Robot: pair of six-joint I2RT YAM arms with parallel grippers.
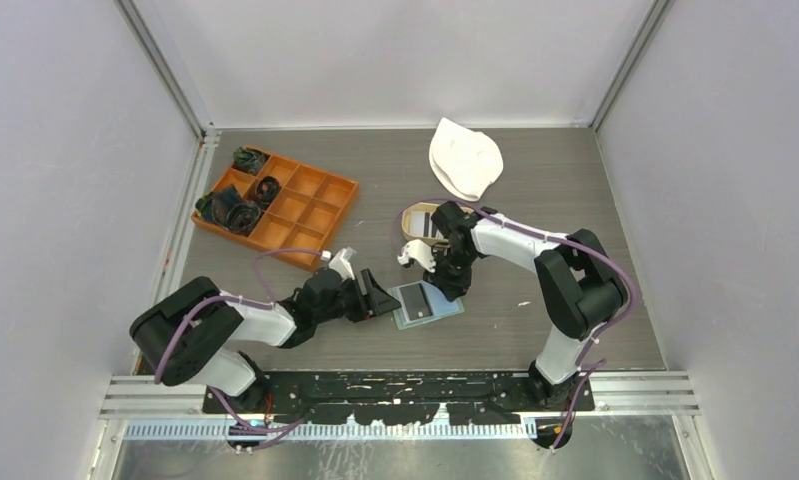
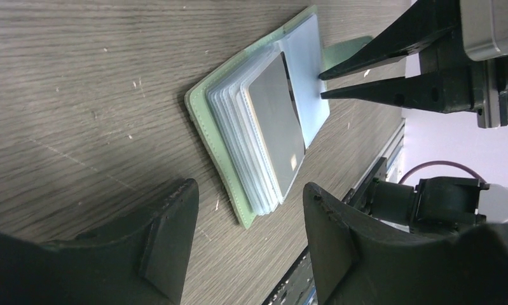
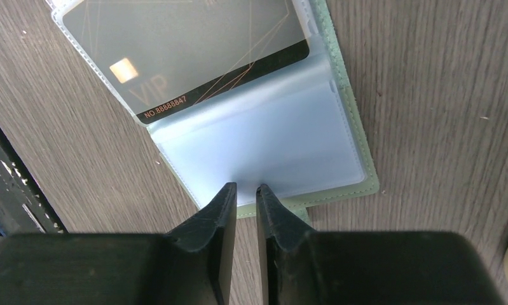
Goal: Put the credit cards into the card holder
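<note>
The pale green card holder (image 1: 405, 322) lies open on the table, its stacked clear sleeves (image 2: 238, 140) facing my left gripper. A grey card (image 3: 200, 57) with a black strip sits in one sleeve pocket. The other pocket (image 3: 264, 146) looks light blue and empty. My left gripper stands partly open just off the holder's near corner, nothing between its fingers. At the outer end of the light blue sleeve is my right gripper, its fingertips close together with a narrow gap. Whether the sleeve's edge is pinched there I cannot tell.
Behind the holder, a tan basket (image 1: 406, 224) with cards in it is partly hidden by the right arm. A white cloth (image 1: 463, 165) lies at the back, and an orange compartment tray (image 1: 325, 195) at the back left. Bare table lies to the right.
</note>
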